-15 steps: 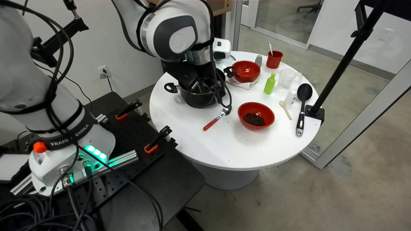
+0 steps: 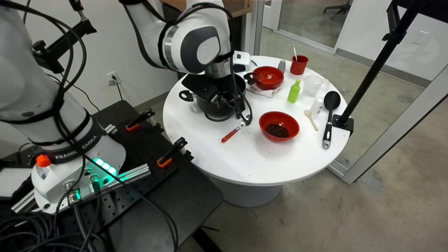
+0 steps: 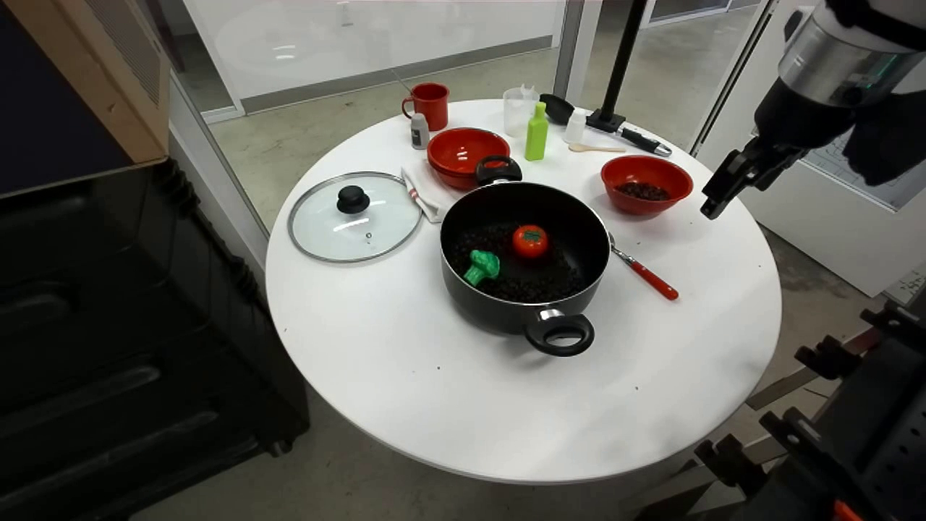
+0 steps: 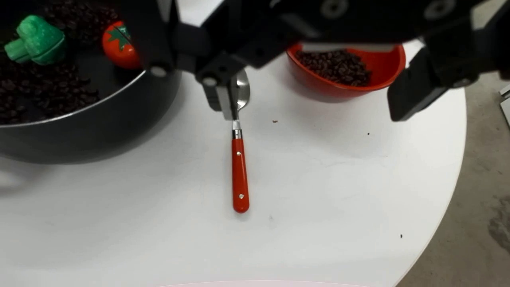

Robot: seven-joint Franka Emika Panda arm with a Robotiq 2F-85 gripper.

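Observation:
My gripper stands open above the table, its two fingers wide apart and nothing held between them. In the wrist view its left finger [image 4: 220, 98] overlaps the neck of a spoon with a red handle [image 4: 240, 174]; whether they touch cannot be told. That spoon lies on the white table beside a black pot [image 3: 525, 317]. Inside the pot, a green broccoli piece [image 3: 482, 265] and a red tomato [image 3: 529, 242] rest among dark beans. A red bowl [image 2: 279, 126] with more beans sits to the spoon's right in exterior view 1.
A glass lid [image 3: 356, 227] lies flat left of the pot. Stacked red bowls [image 3: 466, 155], a red mug [image 3: 430, 105], a green bottle [image 3: 536, 134] and a black ladle [image 2: 331, 102] stand or lie farther back. The front of the table is bare.
In exterior view 1 the arm's wrist has shifted right and slightly lower, and its cable loop now hangs over the spoon's bowl. The objects on the table have not visibly moved.

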